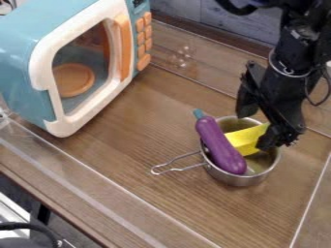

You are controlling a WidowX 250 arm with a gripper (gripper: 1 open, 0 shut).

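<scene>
A steel pot (pixel 258 169) with a wire handle stands on the wooden table at the centre right. In it lie a purple eggplant (pixel 219 145) and a yellow object (pixel 243 139). My black gripper (pixel 264 124) hangs open just over the pot's back, around or above the yellow object; whether it touches that is unclear.
A toy microwave (pixel 39 60) in light blue, its opening facing right and an orange disc inside, stands at the upper left. The bare table (pixel 142 194) is free left of the pot and in front of it. Dark cables show at the lower left edge.
</scene>
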